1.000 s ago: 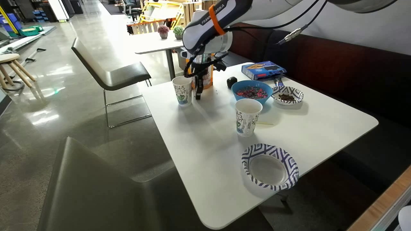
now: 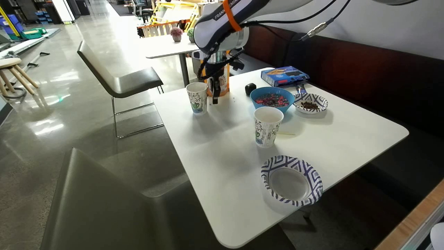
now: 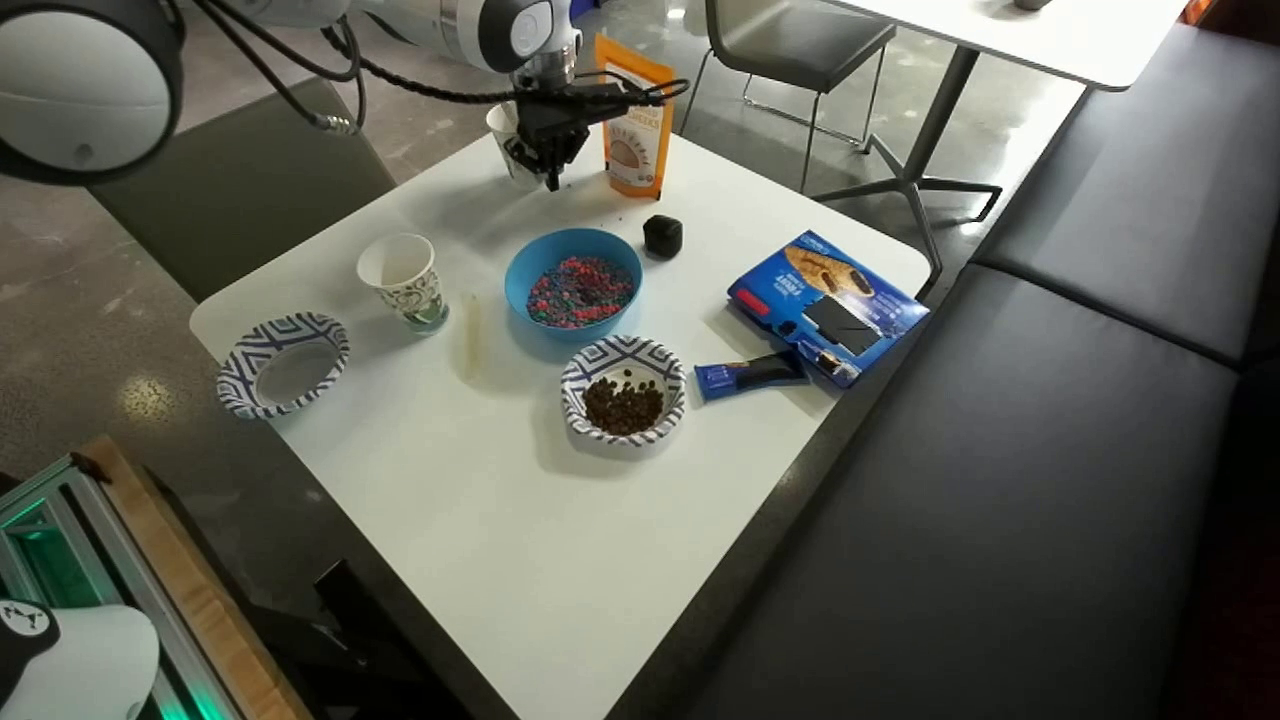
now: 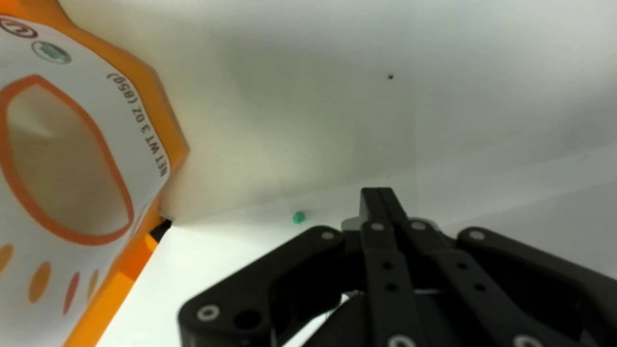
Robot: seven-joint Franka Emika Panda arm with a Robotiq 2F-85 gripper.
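My gripper is shut, its two black fingers pressed together and nothing showing between them. In exterior view 1 its tip stands above the white table (image 2: 224,158), between a patterned paper cup (image 2: 197,100) and an orange pouch (image 2: 223,83). The wrist view has the upright pouch (image 4: 63,167) on the left, apart from the fingers. A tiny green crumb (image 4: 298,217) and a dark speck (image 4: 390,76) lie on the tabletop there. From exterior view 2, the gripper partly covers that cup (image 3: 503,125).
A blue bowl (image 3: 528,274) of coloured bits stands mid-table, near a black lump (image 3: 662,236). Around it are a patterned bowl (image 3: 578,402) of brown pieces, a second cup (image 3: 405,282), an empty bowl (image 3: 246,360), a blue box (image 3: 786,282) and a wrapped bar (image 3: 720,379). The front right table area is clear.
The gripper has risen slightly above the table beside the cup, and the arm has shifted a little with it. Objects on the table look unmoved.
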